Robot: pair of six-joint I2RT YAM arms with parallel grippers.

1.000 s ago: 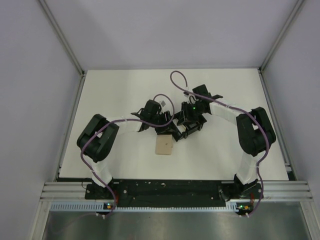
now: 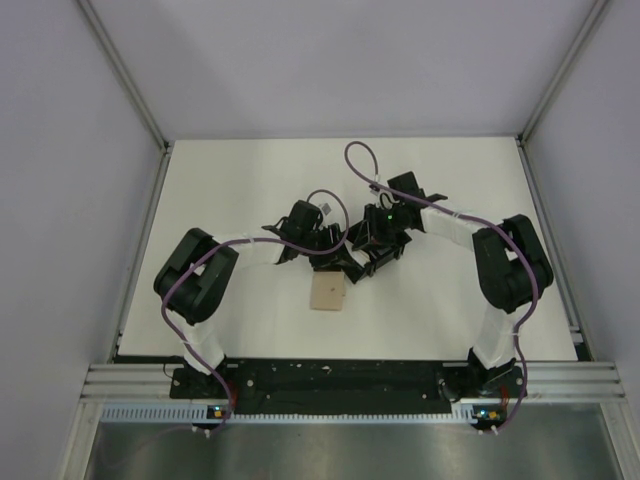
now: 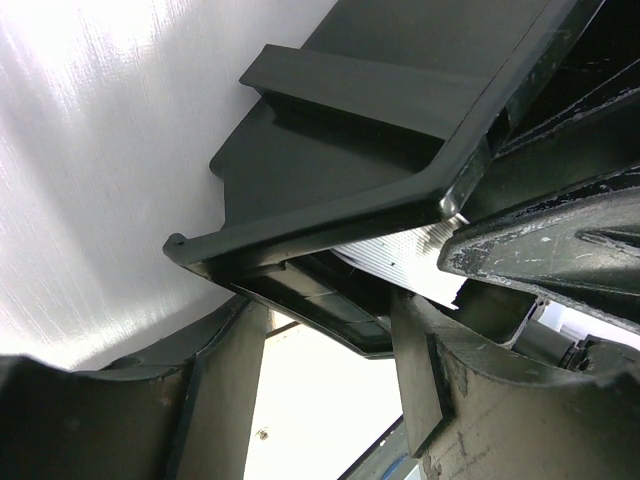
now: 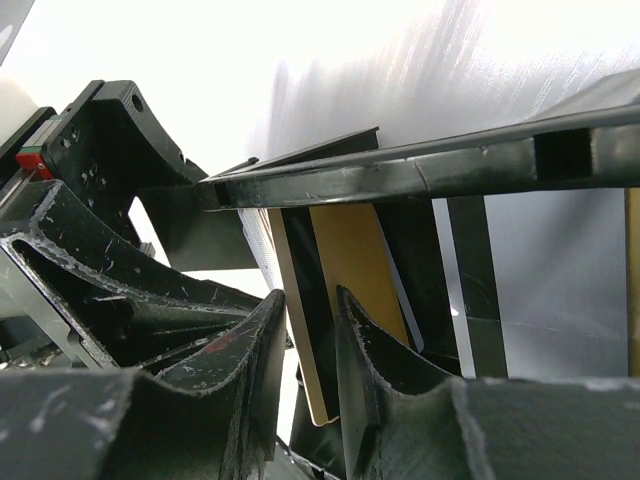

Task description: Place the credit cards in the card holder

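Observation:
A black card holder [image 3: 400, 90] is between both arms at the table's middle. My left gripper is at its outer edge in the left wrist view, fingers apart; whether it grips the edge is unclear. In the right wrist view, tan and silver cards [image 4: 355, 255] stand in the holder's slots, and my right gripper has its fingertips around a thin tan-edged card at the left end; how firmly is hard to tell. A white ribbed surface [image 3: 400, 260] shows inside the holder in the left wrist view.
A tan square piece [image 2: 327, 290] lies on the white table just in front of the holder. The table around the two arms is otherwise clear, and walls border it on both sides.
The right arm has shifted very slightly to the right in the top view. The left arm looks almost unmoved.

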